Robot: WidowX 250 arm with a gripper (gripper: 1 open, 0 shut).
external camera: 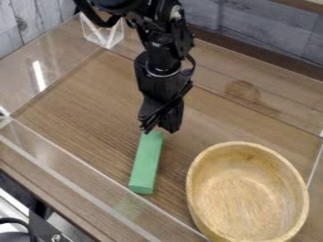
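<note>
My black gripper point(155, 124) points down at the middle of the table, just above the upper end of a green bar-shaped object point(145, 166). It looks shut, and I see nothing held between its fingers. Whether the fingertips touch the green object is hard to tell. The green object lies lengthwise toward the front edge of the wooden table point(76, 123).
A large pale round bowl point(246, 222) fills the front right. A clear plastic container point(104, 28) stands at the back left. The left side and back right of the tabletop are clear.
</note>
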